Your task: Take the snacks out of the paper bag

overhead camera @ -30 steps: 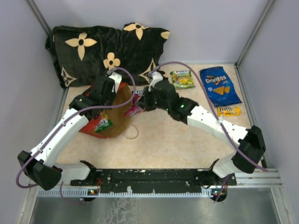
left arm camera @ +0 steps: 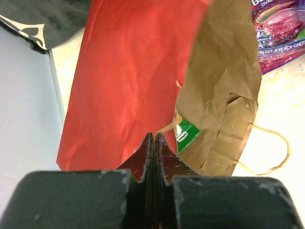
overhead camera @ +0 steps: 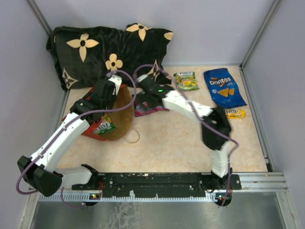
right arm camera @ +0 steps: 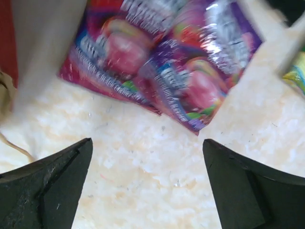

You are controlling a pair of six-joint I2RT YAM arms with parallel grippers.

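Observation:
The paper bag (overhead camera: 121,121), red outside and brown inside, lies at the left with a green snack pack (overhead camera: 105,126) showing in its opening. My left gripper is shut at the bag's edge by its thin handle; whether the handle is between the fingertips is unclear. Two purple snack packs (right arm camera: 195,86) lie overlapping on the table right of the bag. My right gripper stands open over the table just below them, nothing between its fingers; it is motion-blurred in the top view.
A green-yellow pack (overhead camera: 186,81), a Doritos bag (overhead camera: 224,88) and a yellow M&M's pack (overhead camera: 234,113) lie at the right. A black cushion (overhead camera: 109,47) lines the back. The front middle is clear.
The right gripper carried a purple pack from beside the bag rightward and back, and has let it go onto the other purple pack. The left arm has stayed in place.

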